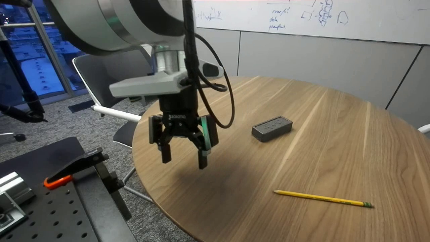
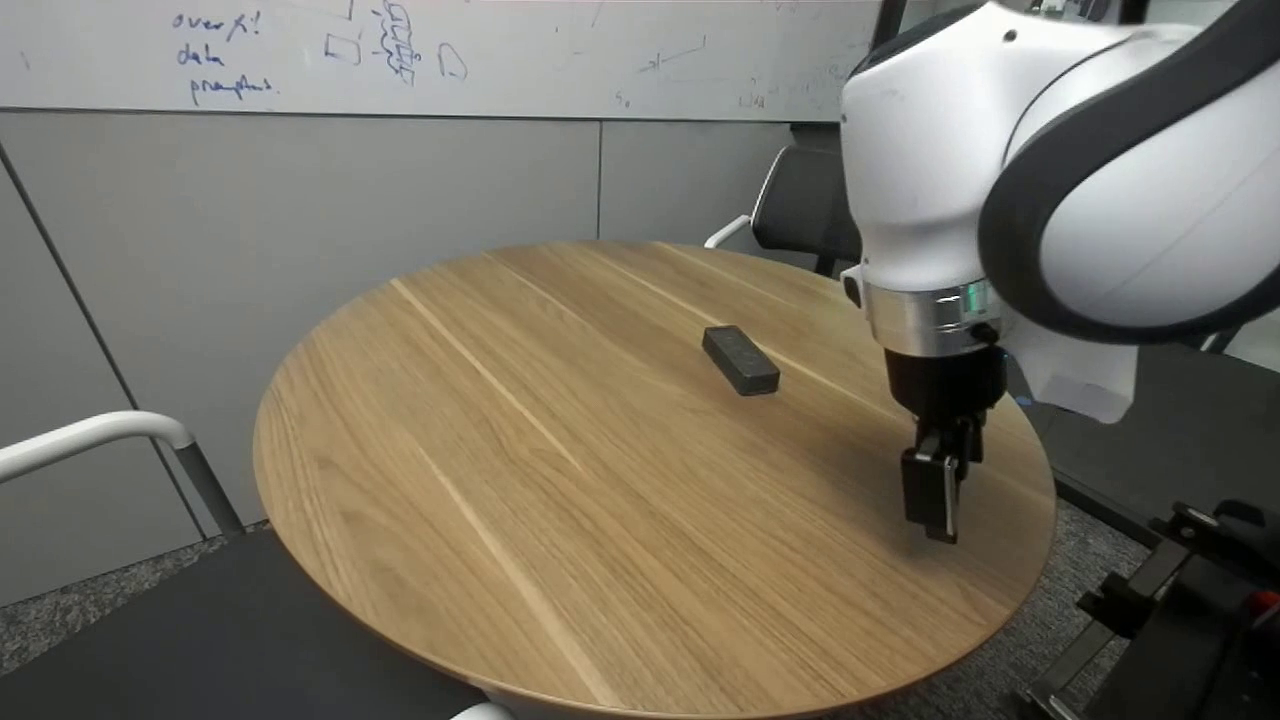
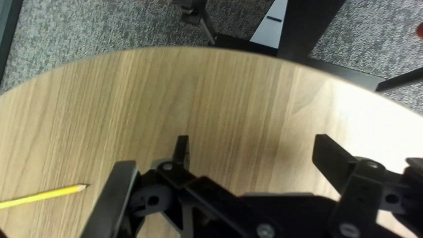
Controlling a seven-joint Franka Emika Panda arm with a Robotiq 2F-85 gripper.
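My gripper [image 1: 184,159] stands open above the table's left side in exterior view 1, nothing between its fingers. In the wrist view, bare wood shows between the spread fingertips. A dark grey block, perhaps an eraser [image 1: 272,128], lies flat on the table, to the right of the gripper and farther back. Exterior view 2 shows the same block [image 2: 741,360] to the left of the gripper [image 2: 932,528]. A yellow pencil [image 1: 322,197] rests nearer the front right; its sharpened end [image 3: 75,189] lies left of the fingers in the wrist view.
The round wooden table [image 1: 334,149] is otherwise clear, and its edge passes close to the gripper. Beside it stands a dark workbench [image 1: 48,213] with a clamp [image 1: 86,161]. A chair [image 1: 111,74] is behind the arm.
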